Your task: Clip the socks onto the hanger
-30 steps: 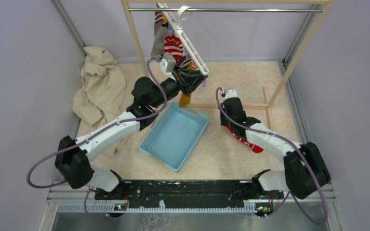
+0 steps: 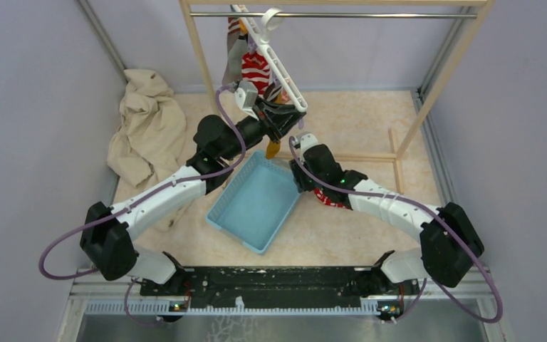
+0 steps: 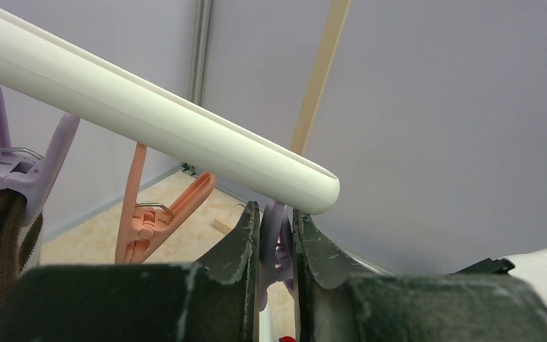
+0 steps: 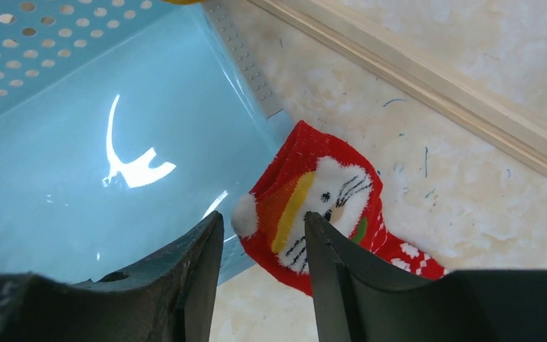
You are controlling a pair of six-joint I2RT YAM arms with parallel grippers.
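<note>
The white hanger [image 2: 281, 71] hangs from the rail with several socks and clips, among them a red striped sock [image 2: 255, 69]. My left gripper is at its front end, closed around a purple clip [image 3: 273, 235] beneath the bar. A peach clip [image 3: 146, 228] hangs empty beside it. My right gripper is open above a red sock [image 4: 327, 206] with a white face pattern, which lies at the edge of the blue basket [image 4: 114, 199], its top over the rim.
A beige cloth [image 2: 146, 135] lies at the left. A wooden base rail [image 4: 427, 85] crosses the table behind the red sock. The table's middle right has bare room around the sock.
My right arm has moved left toward the basket over the last second, and the red sock has shifted with it. The left arm is practically still.
</note>
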